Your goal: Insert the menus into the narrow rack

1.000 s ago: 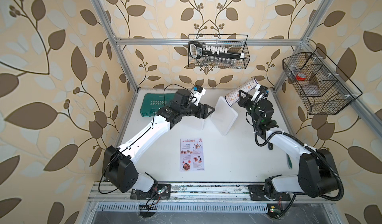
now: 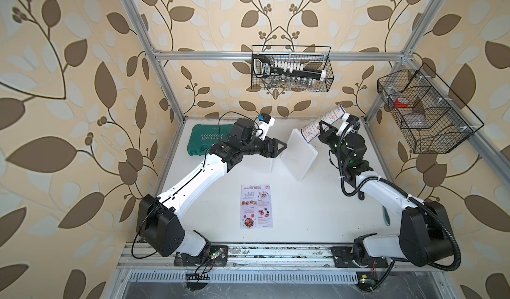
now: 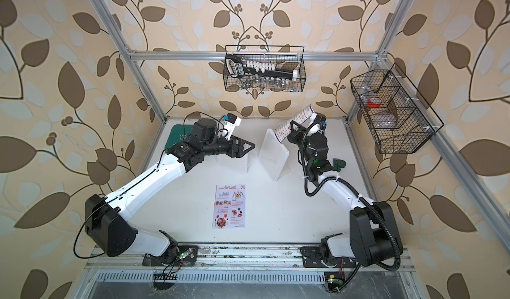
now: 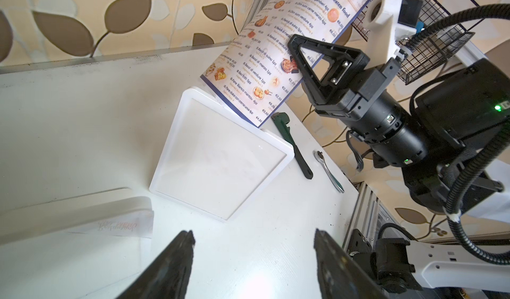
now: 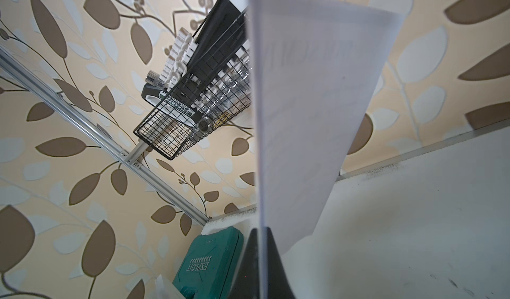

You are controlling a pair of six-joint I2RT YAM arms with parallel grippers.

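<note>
A printed menu (image 4: 268, 54) is gripped at its side by my right gripper, which is shut on that thin sheet. It slants above a narrow white rack (image 4: 220, 153) standing tilted on the table. The menu's lower edge overlaps the rack's top edge in the left wrist view; whether it enters the slot I cannot tell. My left gripper is open and empty, just left of this rack (image 2: 299, 155) in the top left view. Another white rack (image 4: 79, 230) stands further left, with faint menu print showing at its end. A second menu (image 2: 256, 206) lies flat, face up, nearer the front.
A green case (image 2: 209, 138) lies at the back left. A green-handled tool (image 4: 292, 145) and a ratchet (image 4: 328, 170) lie on the right. Wire baskets (image 2: 292, 81) hang above the back edge. The front right of the table is mostly clear.
</note>
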